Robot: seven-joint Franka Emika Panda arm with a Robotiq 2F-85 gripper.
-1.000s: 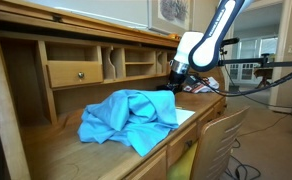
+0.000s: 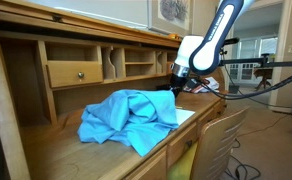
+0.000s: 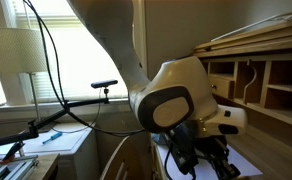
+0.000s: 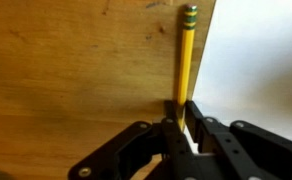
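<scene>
A yellow pencil [image 4: 187, 60] with a worn eraser end lies on the wooden desktop, close to the left edge of a white sheet [image 4: 256, 70] in the wrist view. The narrow fingertips of my gripper stand close on both sides of its lower part. Whether they touch it is too blurred to see. In exterior view 1 the gripper [image 2: 174, 84] is low over the desk, behind the blue cloth. Exterior view 2 shows the gripper [image 3: 204, 162] from near by, at the sheet, with the pencil not visible there.
A crumpled blue cloth [image 2: 131, 120] covers the desk's middle and part of the sheet. Shelves and cubbyholes [image 2: 86, 73] line the back. A chair [image 2: 218, 145] stands at the front. Cables [image 2: 256, 92] hang by the arm.
The arm has shifted slightly, its upper link leaning a little more to the right and the gripper a touch lower. The cloth and desk look unchanged.
</scene>
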